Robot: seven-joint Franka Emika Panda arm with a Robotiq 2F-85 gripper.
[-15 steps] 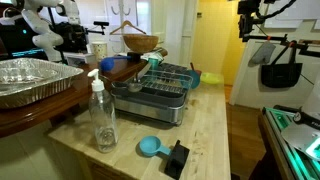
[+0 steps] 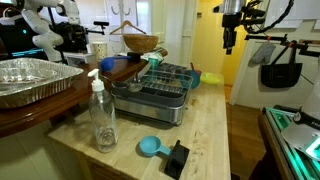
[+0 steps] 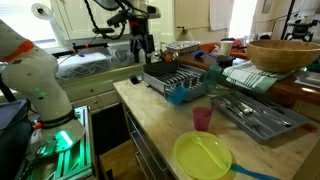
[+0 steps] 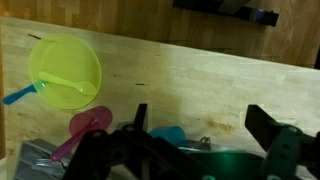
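Note:
My gripper hangs open high above the wooden counter, with nothing between its fingers. Below it in the wrist view lies a yellow-green plate with a spoon of similar colour on it. Beside the plate is a pink cup, and a blue cup shows at the lower middle, partly hidden by the gripper. Along the counter stands a black dish rack. Nothing touches the gripper.
In exterior view 1, a soap bottle, a blue scoop and a black object occupy the near counter. A metal tray and a wooden bowl lie behind. Bare counter runs along the front edge.
In exterior view 1 the arm has moved left from the upper right, bringing the gripper into clear view. The things on the counter have not moved.

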